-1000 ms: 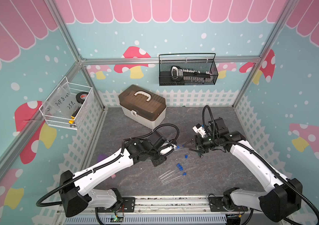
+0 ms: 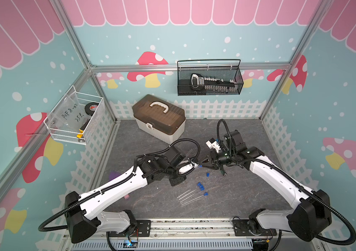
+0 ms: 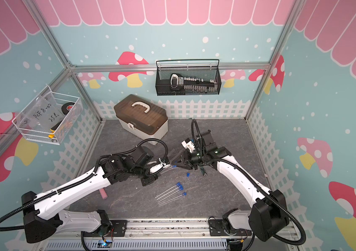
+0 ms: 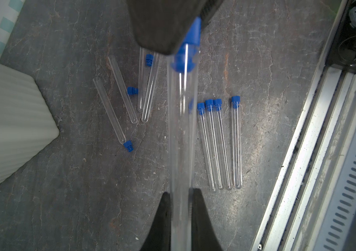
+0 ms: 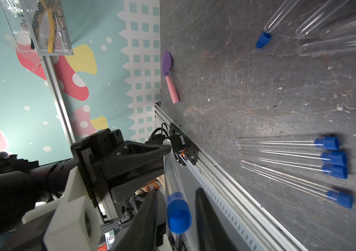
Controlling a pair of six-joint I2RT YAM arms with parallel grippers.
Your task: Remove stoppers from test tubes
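Observation:
A clear test tube (image 4: 182, 121) with a blue stopper (image 5: 178, 217) is held by my left gripper, which is shut on its glass. Around the stopper end, my right gripper stands partly open, a finger on each side with gaps to the blue cap. One dark right finger (image 4: 159, 25) partly covers the stopper in the left wrist view. Several capped tubes (image 4: 215, 146) lie side by side on the grey table. Farther back are tubes without caps (image 4: 110, 110), with loose blue stoppers (image 4: 128, 145) near them.
A lidded toolbox (image 2: 159, 119) stands at the back left. The pink and purple spoon (image 5: 171, 88) lies at the table's left side. Bare table (image 2: 232, 192) stretches in front of the right arm.
My right gripper has moved left to the stoppered end of the held tube, and its fingers have drawn closer together. The left arm has barely moved; the tubes on the table lie still.

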